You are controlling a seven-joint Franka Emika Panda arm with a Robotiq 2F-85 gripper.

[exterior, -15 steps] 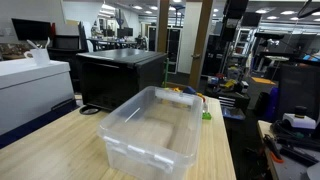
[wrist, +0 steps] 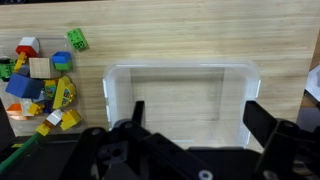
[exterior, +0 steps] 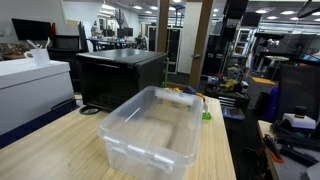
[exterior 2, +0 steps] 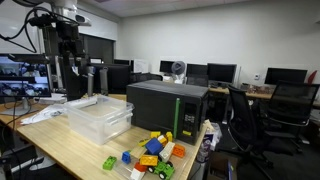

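Note:
A clear plastic bin (wrist: 180,68) stands on the wooden table, and it looks empty. Over it, in the wrist view, my gripper is open with nothing between its dark fingers. Exterior view 2 shows the gripper (exterior 2: 78,66) raised well above the bin (exterior 2: 112,125). Beside the bin lies a cluster of colourful toy blocks, with a yellow block (wrist: 64,92), a blue block (wrist: 18,86), a wooden block (wrist: 40,68) and a red-and-white piece (wrist: 28,46) among them. A green block (wrist: 77,39) sits apart from the cluster.
A black box-shaped appliance (exterior 2: 165,108) stands on the table behind the bin and blocks. A white box (exterior: 34,92) is at the left in exterior view 1. Bare tabletop (exterior: 50,145) shows left of the bin.

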